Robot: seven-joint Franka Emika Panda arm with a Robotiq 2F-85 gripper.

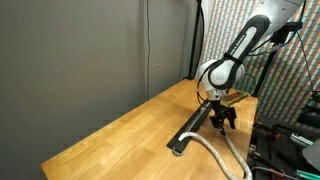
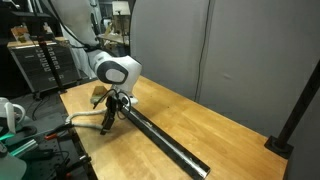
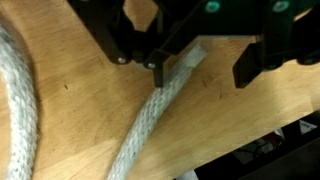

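Note:
A pale rope [image 1: 213, 153] lies in a bend on the wooden table; in the wrist view one of its ends [image 3: 150, 115] runs up between the fingers. My gripper is over that end, part open. Its left finger [image 3: 148, 45] is close beside the rope, while a gap separates the rope from the right finger [image 3: 255, 65]. Exterior view 2 has the gripper [image 2: 107, 117] low at the table near the rope [image 2: 85, 113]. Whether the fingers touch the rope cannot be made out.
Across the table lies a long black bar [image 2: 165, 145], close to the arm. Another stretch of rope [image 3: 18, 100] runs along the left of the wrist view. In exterior view 1, the table [image 1: 110, 145] is clear to the left of the bar.

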